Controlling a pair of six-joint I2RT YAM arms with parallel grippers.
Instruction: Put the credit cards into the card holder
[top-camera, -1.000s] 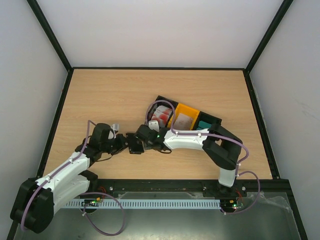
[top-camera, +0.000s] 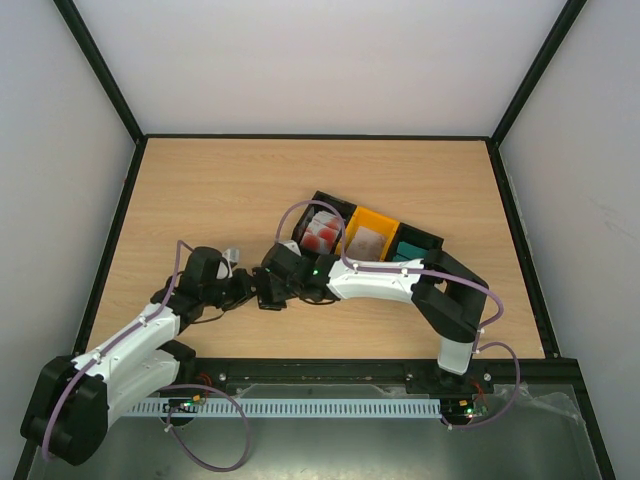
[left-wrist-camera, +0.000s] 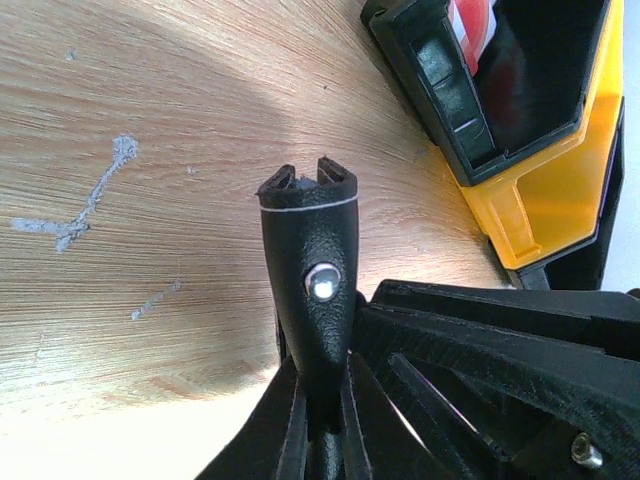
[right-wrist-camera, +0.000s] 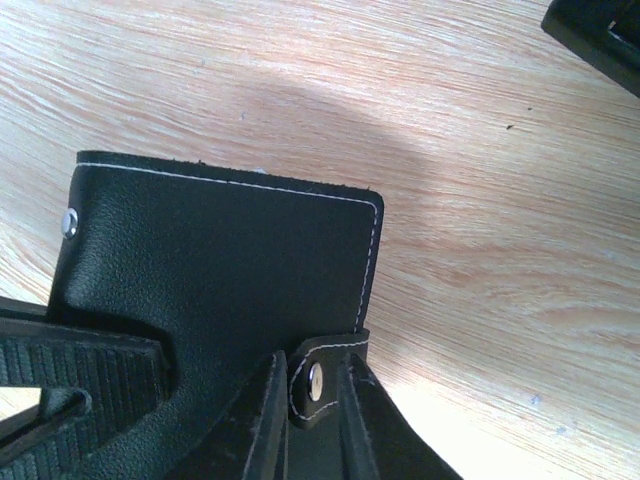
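Observation:
A black leather card holder (left-wrist-camera: 310, 250) with a pale stitched edge stands upright, seen edge-on in the left wrist view, with my left gripper shut on its lower part. The right wrist view shows its broad face and a small strap with a metal snap (right-wrist-camera: 317, 382). My right gripper is part open at that strap, one finger on either side; whether both touch it cannot be seen. From above, both grippers meet around the holder (top-camera: 268, 292). Red-and-white cards (top-camera: 320, 232) lie in the left compartment of an organizer.
The organizer's yellow middle section (top-camera: 378, 223) holds a pale item, and its black right section (top-camera: 427, 240) holds something teal. It stands behind the right arm, near the right gripper. The wooden table (top-camera: 220, 190) is clear at the back and left.
My right gripper has shifted left, closer over the holder. The left arm and the organizer have stayed put.

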